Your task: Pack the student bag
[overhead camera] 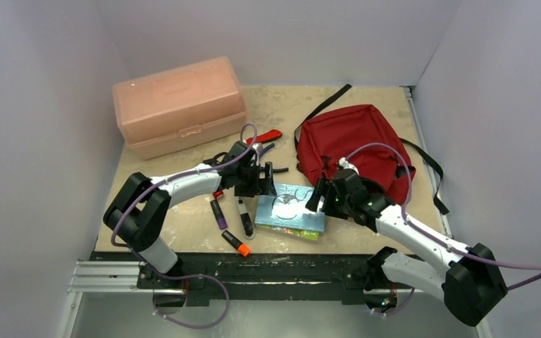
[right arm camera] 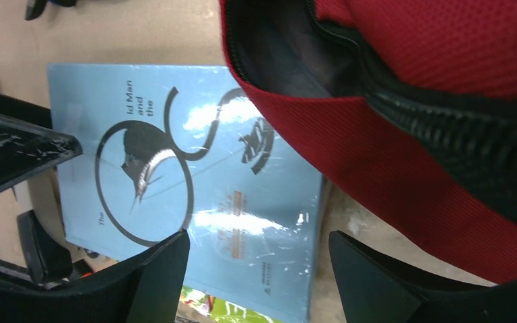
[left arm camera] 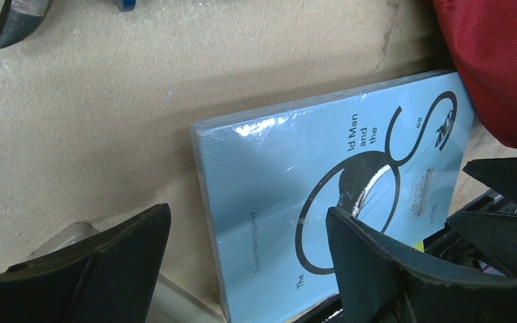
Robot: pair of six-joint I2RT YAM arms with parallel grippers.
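A light-blue book (overhead camera: 289, 211) lies flat near the table's front middle, on top of a greener book (overhead camera: 306, 233) that peeks out along its front edge. The red bag (overhead camera: 349, 144) is to the right, its zipped opening (right arm camera: 296, 54) facing the book and its cloth overhanging the book's right corner. My left gripper is open above the blue book's left edge, nothing between its fingers. Over the book's right end my right gripper stands part open, its fingers apart and empty. In the left wrist view the right gripper's dark fingers (left arm camera: 505, 235) show beside the book.
Left of the books lie a grey box cutter (overhead camera: 245, 217), a purple marker (overhead camera: 218, 215) and an orange-tipped marker (overhead camera: 237, 243). A closed pink box (overhead camera: 179, 105) fills the back left. A red-handled tool (overhead camera: 266, 136) lies behind the left gripper.
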